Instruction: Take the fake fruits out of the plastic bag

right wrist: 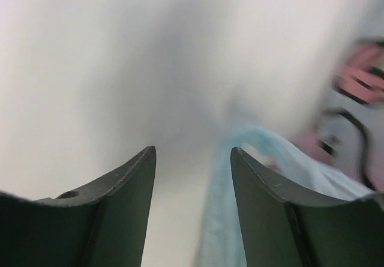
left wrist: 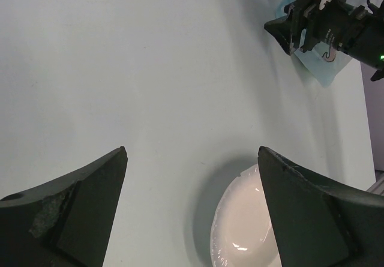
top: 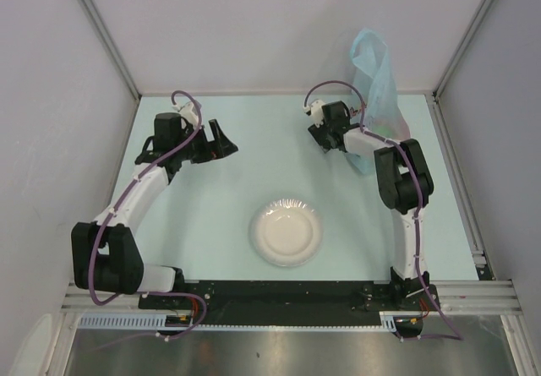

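A pale blue plastic bag (top: 374, 72) stands at the back right of the table, with coloured contents faintly showing through it. My right gripper (top: 321, 137) is at the bag's left side, partly over it; in the blurred right wrist view, the bag's edge (right wrist: 270, 147) shows just beyond the parted fingers of that gripper. Whether anything is between them cannot be told. My left gripper (top: 224, 142) hangs open over the left part of the table; in the left wrist view the fingers of this gripper are wide apart with table and part of a white plate showing between them.
A white plate (top: 286, 232) lies at the front centre. The middle and left of the table (top: 262, 139) are clear. Walls bound the table at the back and sides.
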